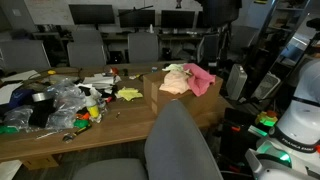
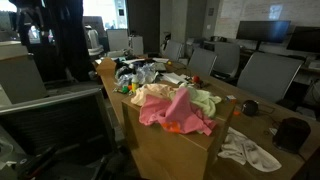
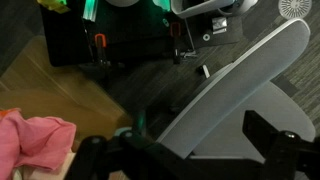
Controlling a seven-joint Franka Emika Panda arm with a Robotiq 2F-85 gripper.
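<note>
My gripper stands open at the bottom of the wrist view, its two dark fingers far apart and nothing between them. Below it are a grey chair and dark floor. Pink cloth appears at the lower left of that view, to one side of the fingers. In exterior view 2, the pink cloth lies heaped on a brown box-like stand, together with a cream cloth and a pale green cloth. The gripper's fingers cannot be made out clearly in either exterior view.
A wooden table holds clear plastic bags, a yellow cloth and other clutter. A white cloth lies beside the stand. The grey chair fills the near foreground. Monitors stand behind.
</note>
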